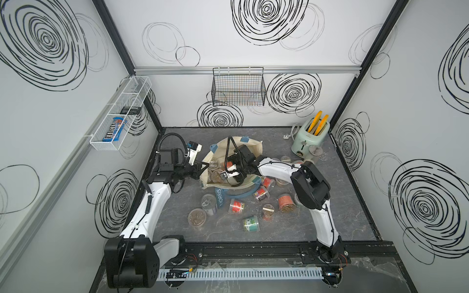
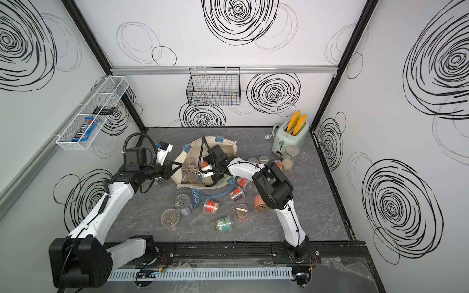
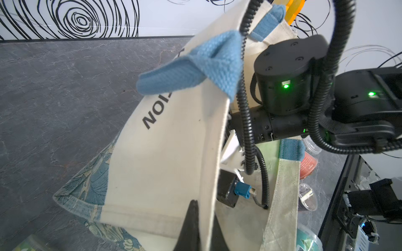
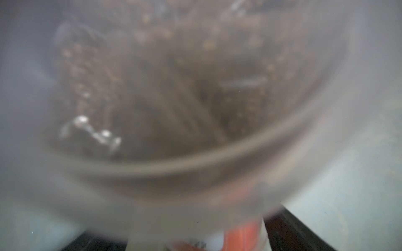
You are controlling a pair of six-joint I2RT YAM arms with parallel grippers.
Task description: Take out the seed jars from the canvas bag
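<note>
The canvas bag [image 1: 253, 144] lies open at the table's middle, with seed jars [image 2: 190, 163] inside it. My left gripper [image 1: 202, 166] is at the bag's left edge, shut, with its fingertips at the cream rim [image 3: 207, 150]. My right gripper [image 1: 230, 168] is reaching down into the bag, its fingers hard to see under the wrist housing. In the right wrist view a blurred clear jar [image 4: 196, 83] fills most of the frame. A red-labelled jar [image 4: 242, 236] sits between the dark fingers at the bottom; whether they grip it cannot be told.
Several jars [image 1: 250, 223] lie loose on the table [image 1: 342, 210] in front of and right of the bag. A mint toaster [image 1: 305, 144] with yellow pieces stands at the back right. Wire baskets [image 1: 238, 90] hang on the back and left walls. The back-left table is fairly clear.
</note>
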